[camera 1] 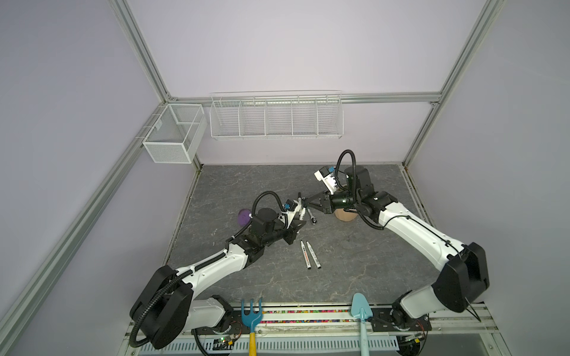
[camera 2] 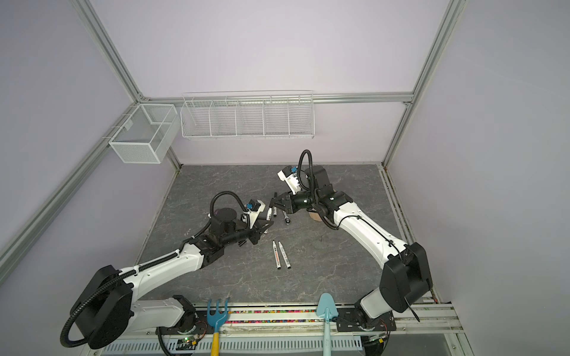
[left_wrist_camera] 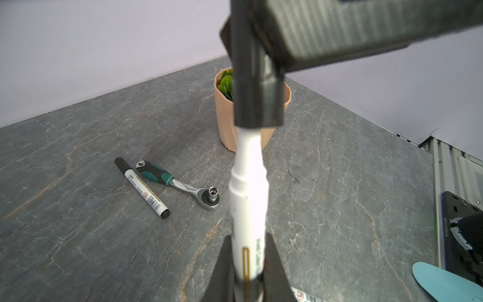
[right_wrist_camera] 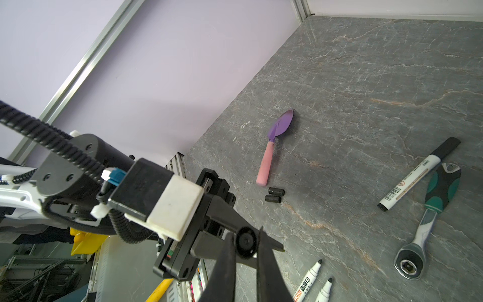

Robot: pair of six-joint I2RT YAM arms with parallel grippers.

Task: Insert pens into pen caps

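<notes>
My left gripper is shut on a white pen [left_wrist_camera: 249, 201], which stands upright. Directly above it, my right gripper is shut on a black cap [right_wrist_camera: 246, 237]. In the left wrist view the pen's narrow upper end meets the cap's lower edge; its nib is hidden, and how deep it sits I cannot tell. Two uncapped pens [right_wrist_camera: 308, 281] lie on the table in front. Two loose black caps [right_wrist_camera: 276, 191] lie beside each other, left of them in the right wrist view.
A capped marker [left_wrist_camera: 143, 188] and a ratchet wrench [left_wrist_camera: 178, 183] lie behind the grippers. A potted plant [left_wrist_camera: 226, 115] stands to the right. A purple and pink spoon [right_wrist_camera: 269, 156] is on the left. The table's front right is clear.
</notes>
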